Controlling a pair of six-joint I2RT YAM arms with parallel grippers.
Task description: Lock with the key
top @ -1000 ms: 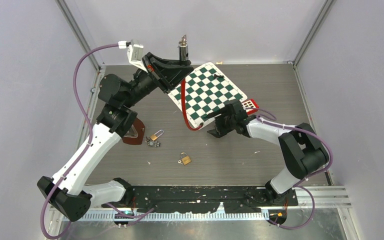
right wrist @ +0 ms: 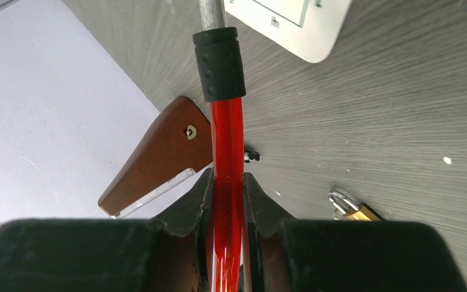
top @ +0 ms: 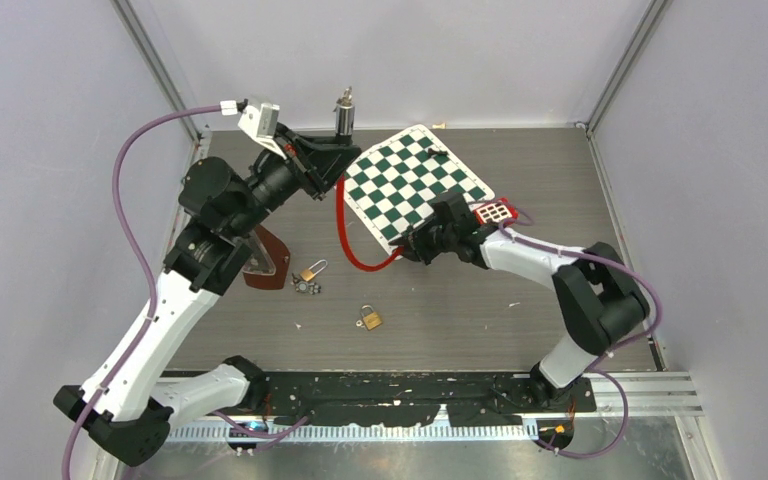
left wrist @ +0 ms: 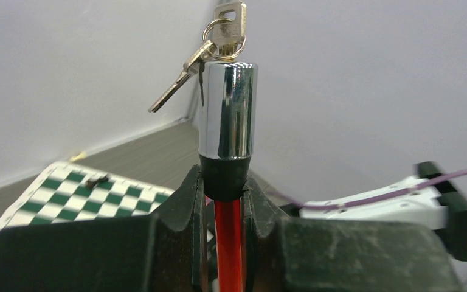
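My left gripper [top: 347,146] is shut around the cable lock at the black collar [left wrist: 225,176] below its chrome cylinder [left wrist: 226,112], holding it upright in the air. One key [left wrist: 230,27] stands in the cylinder's top, and a second key [left wrist: 179,82] dangles from the same ring. From the cylinder the red cable [top: 343,228] droops and curves over to my right gripper [top: 398,247]. That gripper is shut on the red cable [right wrist: 227,134], just behind the black sleeve [right wrist: 220,64] with a metal end [right wrist: 211,13] beyond it. Cylinder and metal end are apart.
Underneath lies a green-and-white checkered board [top: 410,180], with a red-framed item [top: 497,212] by the right arm. Two brass padlocks [top: 371,319], a small dark trinket [top: 306,286] and a brown item [top: 272,262] occupy the left and centre. The right front of the table is mostly clear.
The right gripper, open beside the cable's free end a second ago, has moved left and shut on the cable. My left gripper has shifted left and slightly down in the top view with the lock.
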